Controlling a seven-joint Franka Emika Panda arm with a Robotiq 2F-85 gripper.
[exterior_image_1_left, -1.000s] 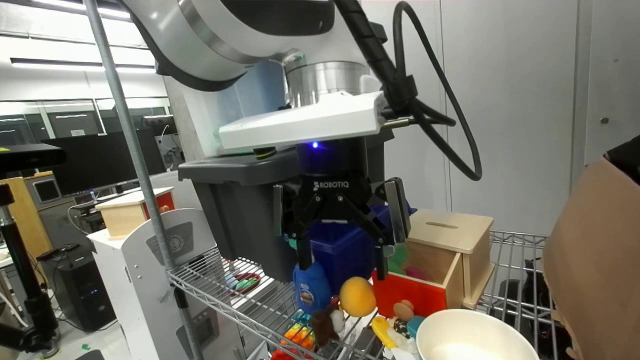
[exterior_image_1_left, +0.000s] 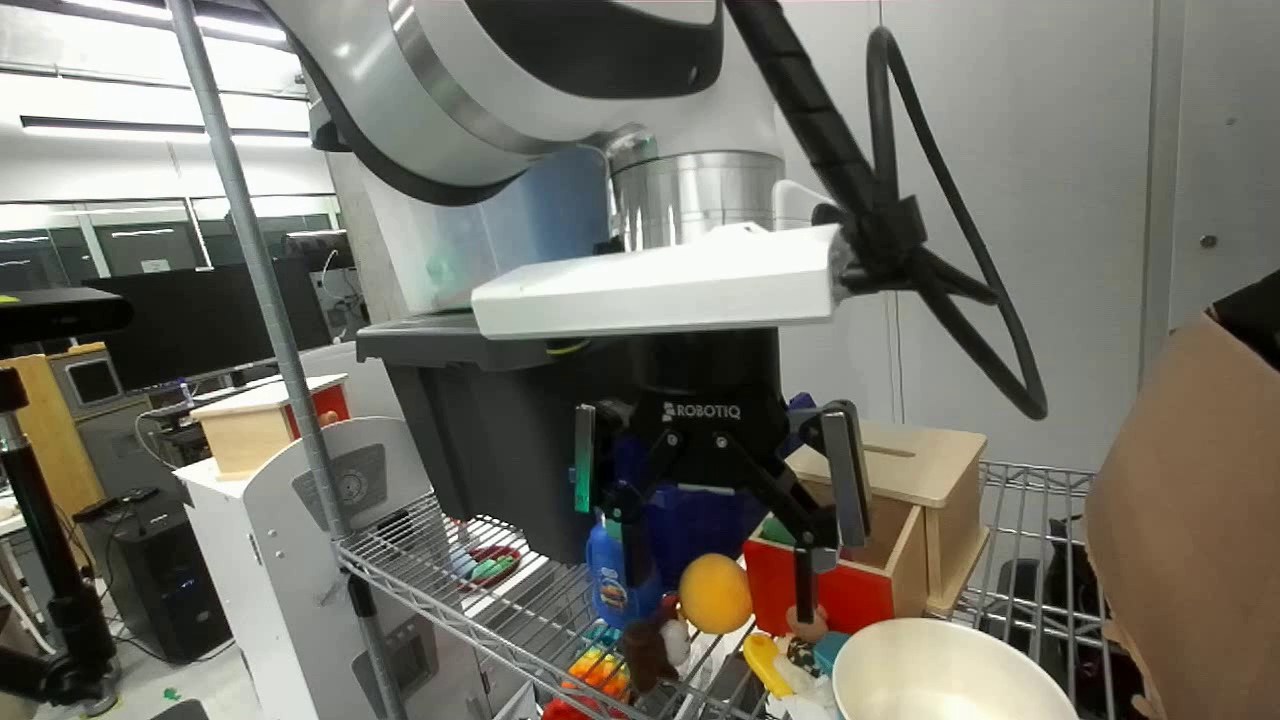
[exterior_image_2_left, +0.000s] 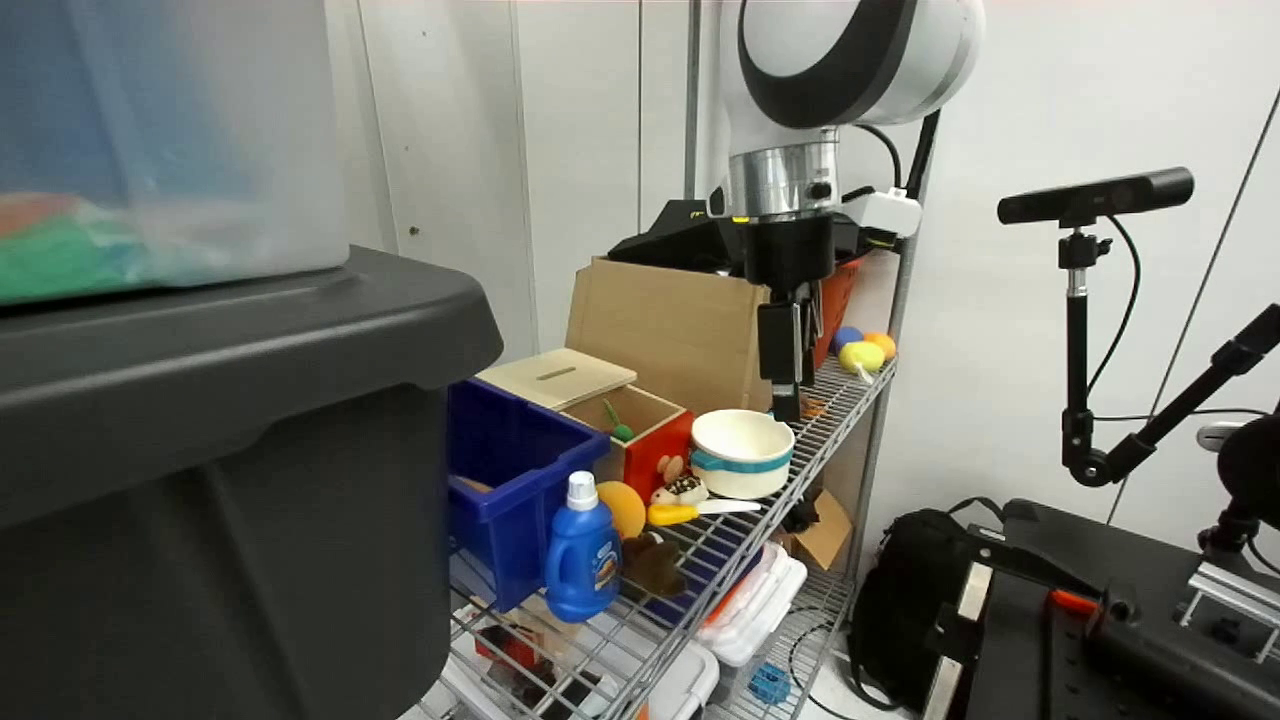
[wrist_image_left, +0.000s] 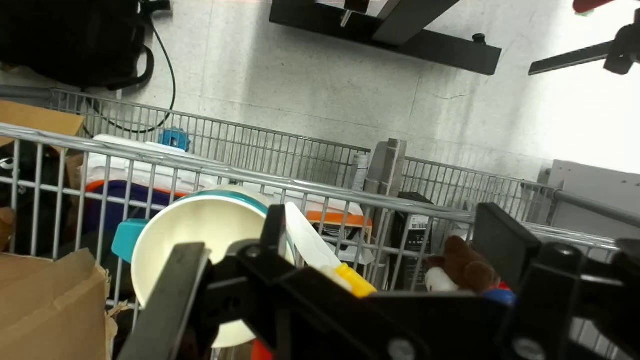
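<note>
My gripper (exterior_image_1_left: 723, 596) is open, its fingers wide apart with nothing between them, pointing down above the wire shelf. In the second exterior view the gripper (exterior_image_2_left: 786, 408) appears edge-on, overlapping the cream pot (exterior_image_2_left: 739, 437) with its teal band. The wrist view has the pot (wrist_image_left: 198, 228) at the left, partly covered by one finger. A knife with a yellow handle (wrist_image_left: 355, 281) lies beside it, visible between the fingers. Behind the gripper stands a wooden box with an open red-fronted drawer (exterior_image_1_left: 854, 590). An orange ball (exterior_image_1_left: 715, 593) and a blue detergent bottle (exterior_image_2_left: 583, 552) are on the shelf.
A dark blue bin (exterior_image_2_left: 510, 480) stands beside the wooden box. A large black tote (exterior_image_2_left: 216, 540) blocks one end, and a cardboard box (exterior_image_1_left: 1200, 516) the other. A brown plush toy (wrist_image_left: 462, 264) lies near the shelf's front rail (wrist_image_left: 240, 174).
The arm has shifted to the right and lower in the first exterior view, its right finger now overlapping the drawer more. The gripper stays open; the shelf objects have not visibly moved.
</note>
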